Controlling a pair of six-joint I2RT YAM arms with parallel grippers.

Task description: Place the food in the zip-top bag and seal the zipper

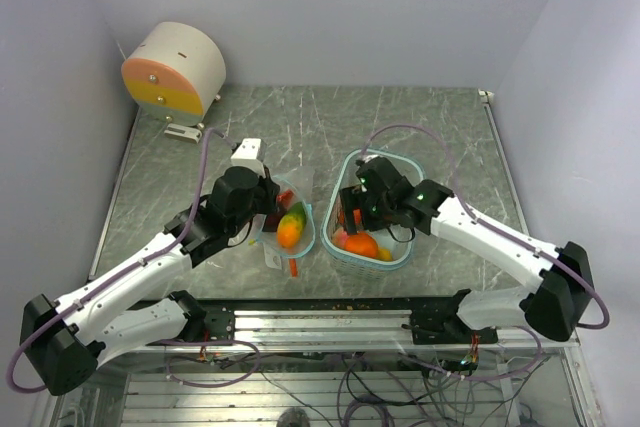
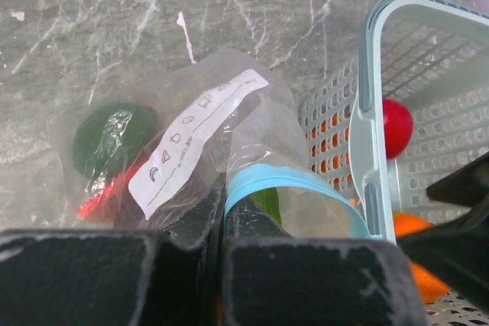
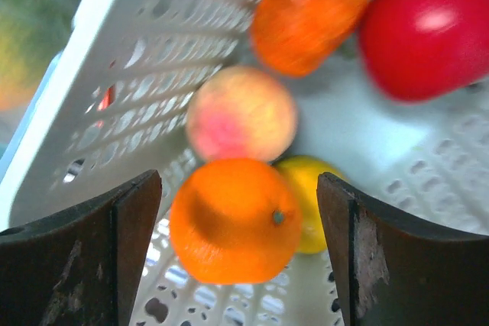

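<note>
The clear zip top bag (image 2: 286, 124) with a blue rim lies on the table, its mouth spread open. Inside it are a dark green item (image 2: 114, 137), something red (image 2: 114, 188) and a yellow-orange and green mango-like fruit (image 1: 290, 231). My left gripper is shut on the bag's blue rim. The basket (image 1: 335, 179) beside the bag holds an orange (image 3: 233, 223), a peach (image 3: 241, 114), a yellow fruit (image 3: 308, 200), an orange-red item (image 3: 306, 17) and a red fruit (image 3: 428, 28). My right gripper stands open over the orange, one finger on either side in view.
Close against the bag's right side stands the basket's slotted wall (image 2: 336, 124). A rounded cream container (image 1: 178, 67) with an orange and yellow front sits at the back left. The grey table (image 1: 300, 112) is clear behind the bag and basket.
</note>
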